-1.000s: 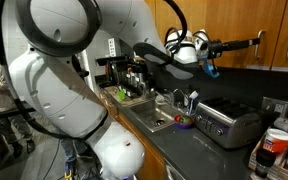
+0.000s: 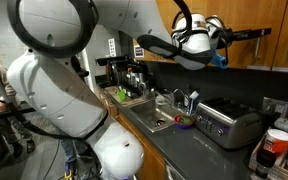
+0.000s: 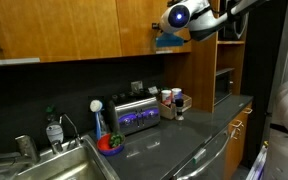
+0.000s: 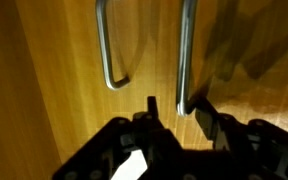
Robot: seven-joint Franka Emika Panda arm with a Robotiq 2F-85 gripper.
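Two silver bar handles are fixed to the wooden cabinet doors (image 4: 64, 70). In the wrist view the left handle (image 4: 105, 45) stands clear of the fingers. The lower end of the right handle (image 4: 187, 50) reaches down to between the fingertips of my gripper. A gap shows between the fingers, one on each side of that handle; whether either touches it I cannot tell. From the side, my gripper (image 2: 265, 33) is up against the upper cabinet front (image 2: 239, 80). The other exterior view shows the gripper (image 3: 158, 30) small, in front of the doors.
Below the cabinets, a toaster (image 2: 230, 127) stands on the dark counter (image 2: 204, 155). Cups (image 2: 276, 143) are at the right, and a colourful bowl (image 3: 110, 144) sits beside the sink (image 3: 64, 165). The air under the cabinets is free.
The arm and gripper have risen along the cabinet front over the last second. The counter objects and the doors look unmoved.
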